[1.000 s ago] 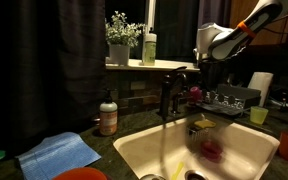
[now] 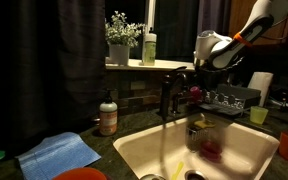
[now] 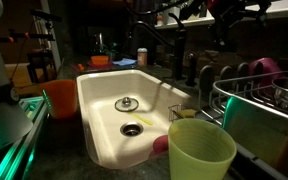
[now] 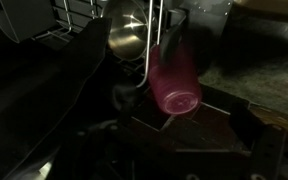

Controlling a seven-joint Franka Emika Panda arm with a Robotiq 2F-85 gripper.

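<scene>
A pink cup is in the dish rack, tilted, its base facing the wrist camera. The same cup sits at the rack's back in exterior view 2, and a pink patch of the cup shows in exterior view 1. My gripper is open over the rack, its dark fingers apart on either side of the cup's near end. Nothing is clearly held between them. Deep shadow hides the fingertips' exact edges, so I cannot tell whether either touches the cup.
A metal bowl and wire bars lie close to the cup. In front of the rack is the white sink, holding a lid. A yellow-green cup stands at the counter's near side. The faucet rises behind the sink.
The arm is slightly lower at the rack now than about a second ago. The sink and counter things look unmoved.
</scene>
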